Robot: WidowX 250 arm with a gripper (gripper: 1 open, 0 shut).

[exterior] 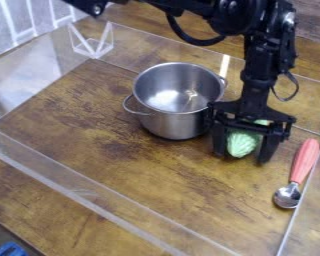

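My black gripper (250, 135) is down low over a green ridged vegetable (244, 143), its open fingers around it at table level, right of a steel pot (164, 98) with handles. The fingers partly hide the vegetable. A red-handled scoop (304, 163) lies to the right, its metal head toward the front.
Clear plastic walls edge the wooden table (96, 170), whose left and front areas are free. A white slatted object stands at the top left, and a blue object lies at the bottom left corner.
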